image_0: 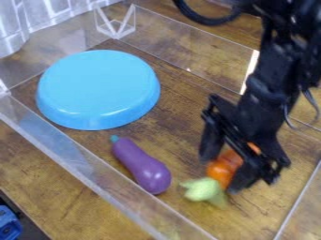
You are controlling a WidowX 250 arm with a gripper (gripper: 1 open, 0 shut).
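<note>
My black gripper is blurred and low over the toy carrot, which it largely covers; the carrot's pale green leaves show below. I cannot tell whether the fingers are open or touching it. A purple eggplant lies to the left of the carrot on the wooden surface.
A blue round plate lies at the upper left. Clear panel walls run along the left and lower left. A blue object is at the bottom left corner. The wood between plate and eggplant is bare.
</note>
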